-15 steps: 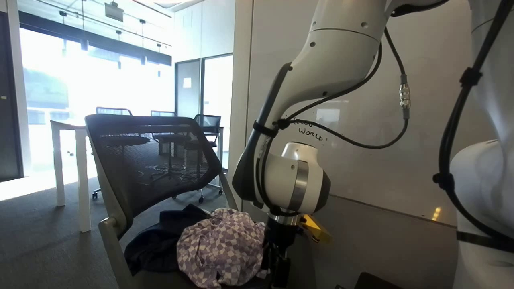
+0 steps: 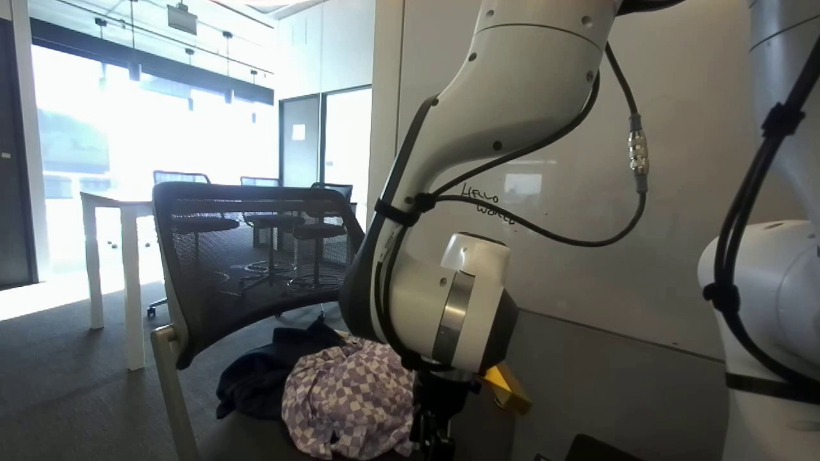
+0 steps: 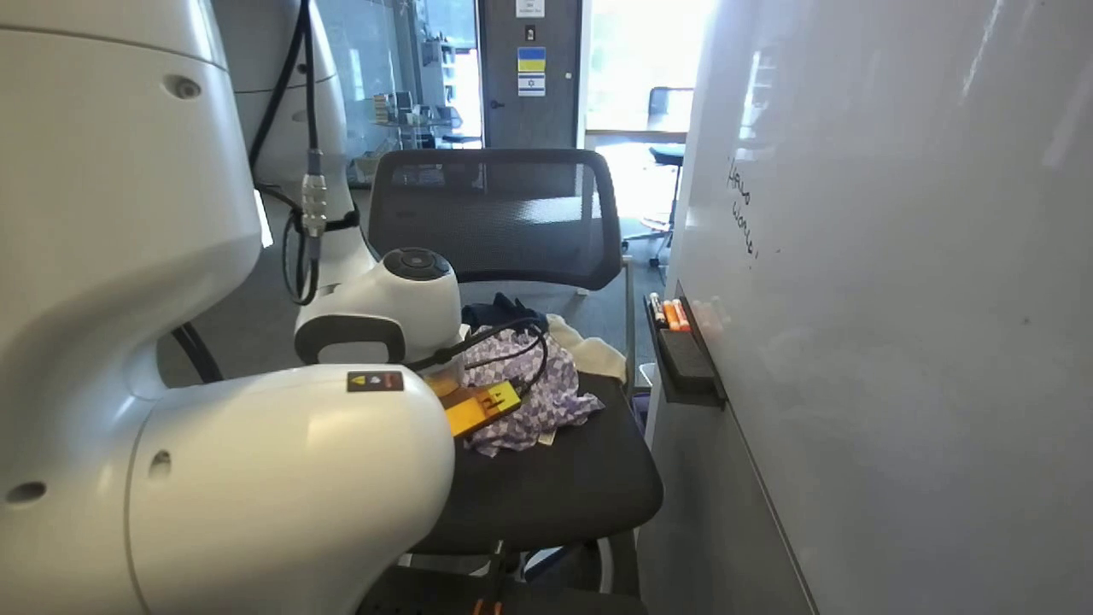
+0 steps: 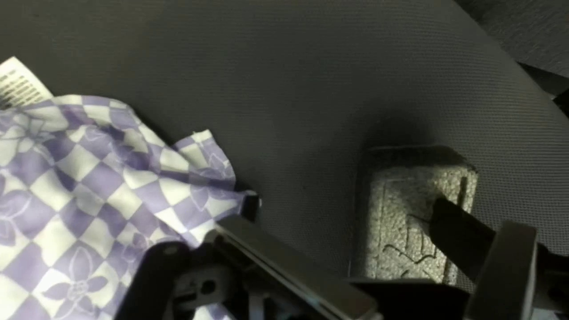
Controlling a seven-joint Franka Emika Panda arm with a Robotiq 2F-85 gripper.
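The gripper is open over the dark chair seat (image 4: 298, 80) in the wrist view, its fingers wide apart. A pale, speckled rectangular block (image 4: 397, 229) with dark marks lies on the seat between them. The right finger's dark tip overlaps the block's right side; whether it touches is unclear. Against the left finger lies a rumpled purple-and-white checked cloth (image 4: 96, 202), partly covered by that finger. In exterior view 1 the gripper (image 2: 434, 445) points down beside the cloth (image 2: 350, 396), its tips near the lower edge. The arm hides it in exterior view 2.
A dark garment (image 2: 257, 376) and a cream cloth (image 3: 594, 354) lie behind the checked one. The mesh chair back (image 3: 492, 220) rises beyond them. The whiteboard (image 3: 891, 307) and its marker tray (image 3: 686, 359) stand close on the right. Apart from the block, the seat's front part is bare.
In exterior view 1 the arm has moved left and slightly down. The chair has shifted and turned, its back now standing further right and wider in view. The garments have moved a little with it.
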